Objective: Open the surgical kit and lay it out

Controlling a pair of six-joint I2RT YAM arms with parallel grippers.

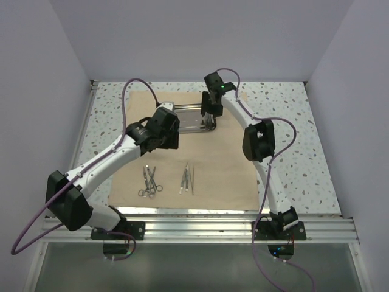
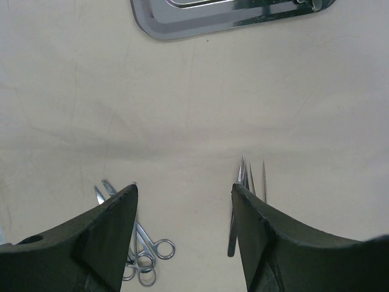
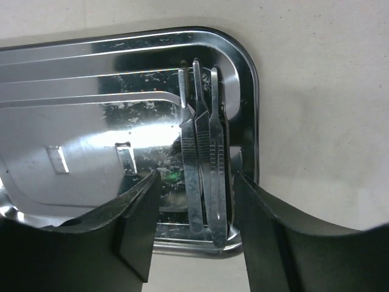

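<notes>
The metal tray [image 1: 188, 120] lies at the far middle of the beige cloth. In the right wrist view, three slim metal instruments with ridged grips [image 3: 203, 152] lie side by side along the tray's right end. My right gripper is above them, its fingers apart on either side and nothing held. My left gripper is parted and empty, over bare cloth just in front of the tray's left part. Several scissor-like tools [image 1: 150, 182] rest on the cloth at near left. Several thin straight instruments [image 1: 187, 179] lie to their right.
Speckled table [image 1: 292, 152] borders the cloth [image 1: 225, 176], with a metal rail [image 1: 194, 224] along the near edge. The cloth's right half in front of the tray is clear. Both arms trail purple cables.
</notes>
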